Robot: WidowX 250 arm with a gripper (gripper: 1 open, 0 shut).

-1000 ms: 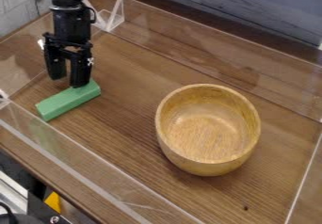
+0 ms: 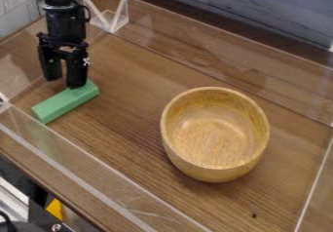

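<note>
The black robot gripper point(image 2: 64, 64) hangs at the upper left, low over the wooden table, its fingers spread open. Just below and in front of it a green block point(image 2: 65, 101) lies flat and diagonal. Whether the right finger touches the block's far end I cannot tell.
A large wooden bowl point(image 2: 215, 153) sits on the right of the table point(image 2: 196, 51). The back and middle of the table are clear. A small yellow object point(image 2: 55, 209) shows at the lower left edge, beside dark parts.
The gripper has moved slightly to the left. The green block now lies slightly farther to the left as well.
</note>
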